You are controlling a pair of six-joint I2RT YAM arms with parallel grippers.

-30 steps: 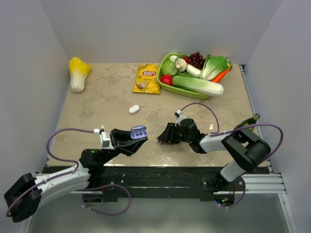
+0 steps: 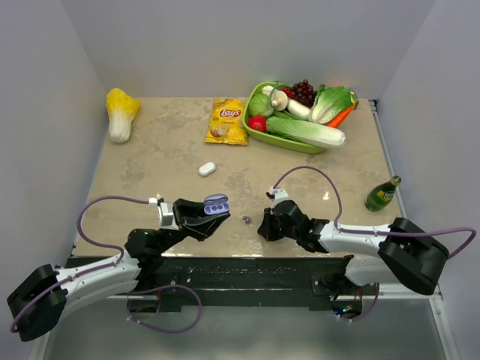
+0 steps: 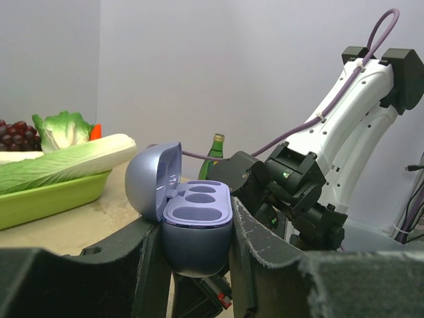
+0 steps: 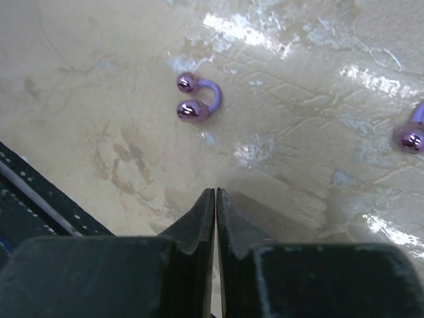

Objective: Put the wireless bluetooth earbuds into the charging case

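My left gripper is shut on the open lilac charging case, held upright with its lid raised and its slots showing empty in the left wrist view. Two lilac earbuds lie on the tabletop in the right wrist view: one upper middle, the other cut off at the right edge. In the top view a small earbud shows left of my right gripper. The right gripper's fingertips point down near the table, close together with a thin line between them and nothing visible held, below and between the earbuds in its view.
A green vegetable basket, chips bag and cabbage stand at the back. A small white object lies mid-table. A green bottle is at the right. The left-middle table is clear.
The right arm has moved toward the front, its gripper now right of the small earbud in the top view, uncovering it. The left gripper and case stay almost still.
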